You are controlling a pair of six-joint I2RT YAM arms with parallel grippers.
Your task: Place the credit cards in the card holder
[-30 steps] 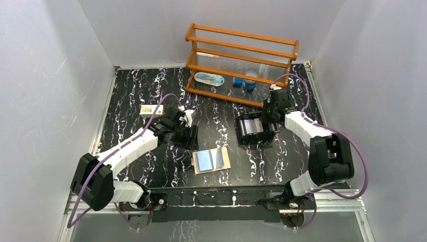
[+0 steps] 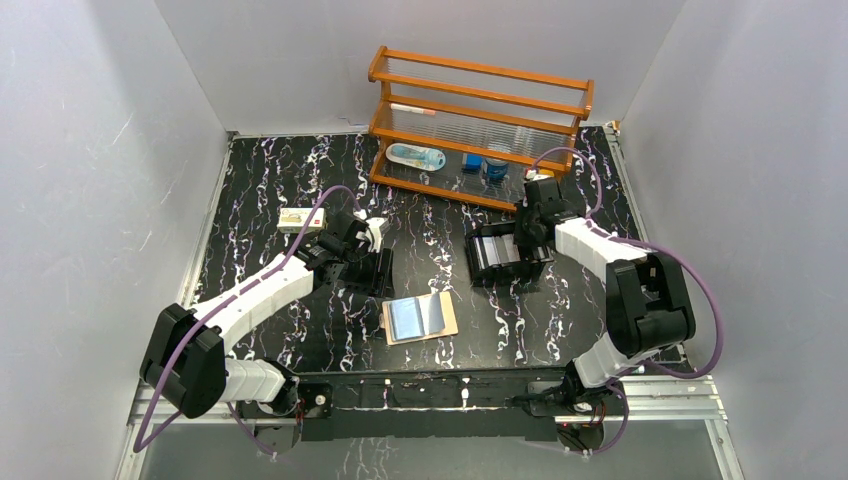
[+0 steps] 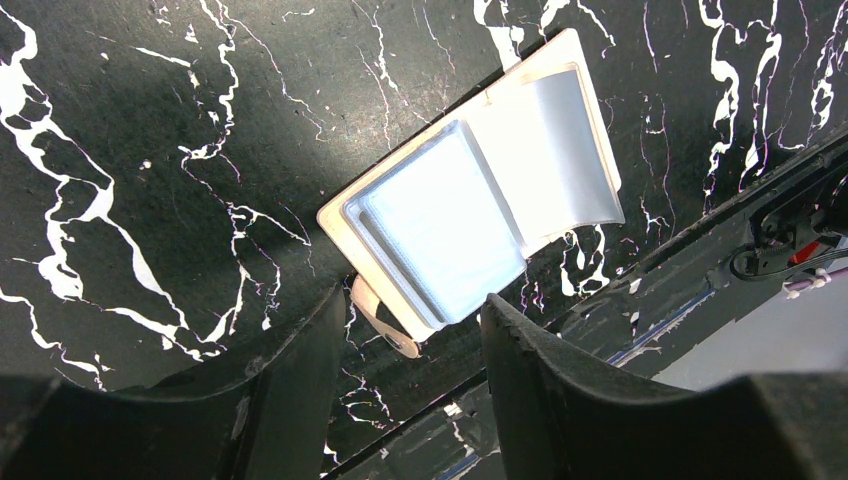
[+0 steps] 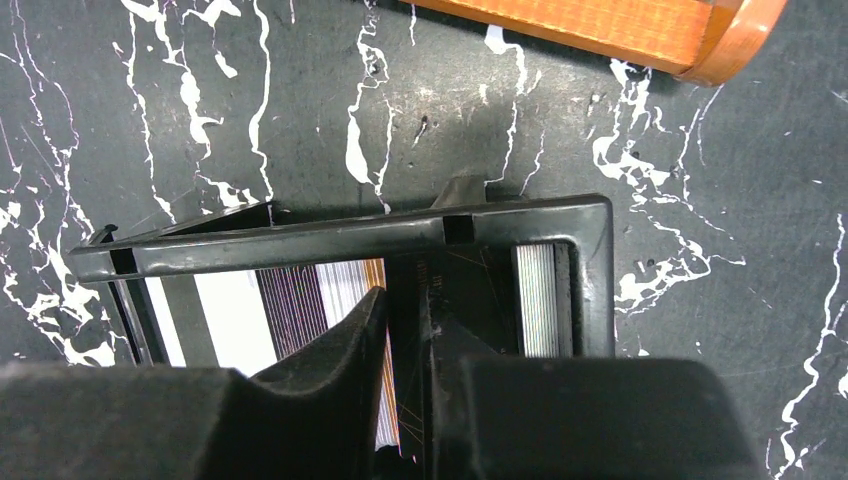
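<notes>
The card holder lies opened out, with a pale blue clear sleeve (image 3: pixel 440 215) on one side of its tan cover (image 3: pixel 330 215) and a clear flap (image 3: pixel 570 140) on the other. Its tan strap (image 3: pixel 375 315) sticks out at one edge. My left gripper hangs over that edge, fingers wide apart and empty. Inside the black box (image 4: pixel 340 240) stand several thin, card-like pieces, among them a white one (image 4: pixel 232 318) and a purple-striped one (image 4: pixel 292 308). My right gripper reaches in from above, its fingers slightly apart around a black piece (image 4: pixel 409 375); contact cannot be made out.
Just behind the box is the front rail (image 4: pixel 590 30) of the wooden rack. A clear-and-blue pouch (image 2: pixel 416 157) and a blue tin (image 2: pixel 495 170) sit on it. A small pale box (image 2: pixel 301 220) lies beyond the left arm. Bare table separates holder and black box.
My right arm has shifted slightly left over the black box. The left arm, the card holder and the box look unmoved.
</notes>
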